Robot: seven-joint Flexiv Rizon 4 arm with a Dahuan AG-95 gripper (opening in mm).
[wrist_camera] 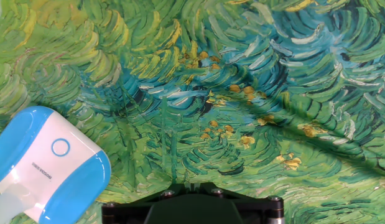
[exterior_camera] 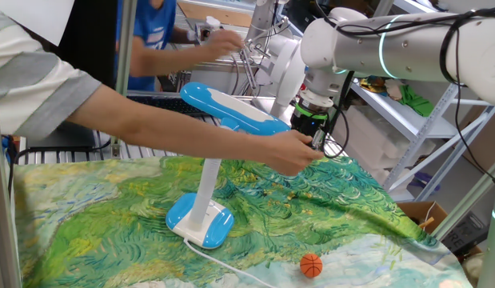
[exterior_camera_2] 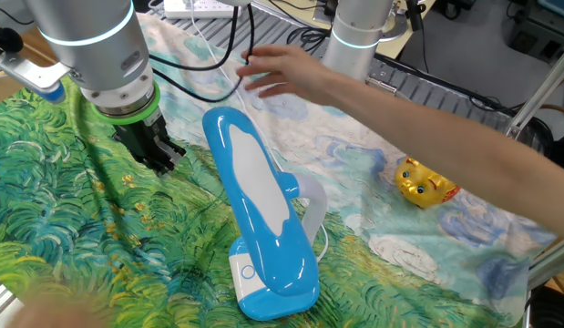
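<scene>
My gripper [exterior_camera_2: 172, 162] hangs above the cloth, beside a blue and white desk lamp [exterior_camera_2: 257, 205]. In the wrist view its black fingers [wrist_camera: 208, 188] come together at the bottom edge; they look shut, with nothing showing between them. The lamp's base [wrist_camera: 61, 162] is at the lower left of that view, apart from the fingers. In exterior view 1 the lamp [exterior_camera: 207, 188] stands upright on the cloth, its head reaching toward my gripper [exterior_camera: 315, 142]. A person's hand [exterior_camera: 289, 152] there partly covers the gripper.
A small orange basketball [exterior_camera: 311, 265] lies on the cloth near the front. A golden pig-shaped object [exterior_camera_2: 425, 183] sits on the pale part of the cloth. The lamp's white cable [exterior_camera: 227, 268] runs forward. A second person's arm [exterior_camera: 187, 56] is behind the table.
</scene>
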